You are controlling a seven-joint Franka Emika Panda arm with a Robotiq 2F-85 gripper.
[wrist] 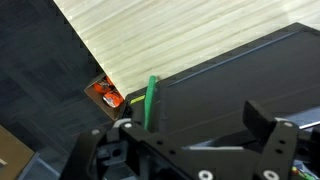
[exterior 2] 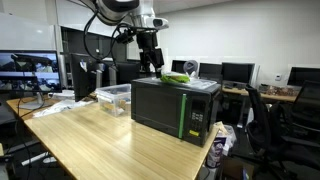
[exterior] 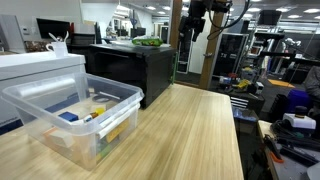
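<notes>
High over the front edge of a black microwave [exterior 2: 165, 106], my gripper stands open, pointing down, with nothing seen between its fingers. In the second exterior view the gripper [exterior 2: 155, 68] hangs near the microwave's top, clear of the table. A green strip [wrist: 150, 101] runs up the microwave's front, below the fingers in the wrist view. On top of the microwave lies a green item [exterior: 147, 41], its exact kind unclear. A clear plastic bin [exterior: 75, 118] on the table holds several small things, among them a blue one [exterior: 68, 116].
The wooden table [exterior: 185, 130] is bare in front of the microwave and bin. Beyond the table's edge stand an office chair [exterior 2: 280, 130] and an open box [wrist: 103, 94] on the floor. Monitors [exterior 2: 30, 72] stand at the back left.
</notes>
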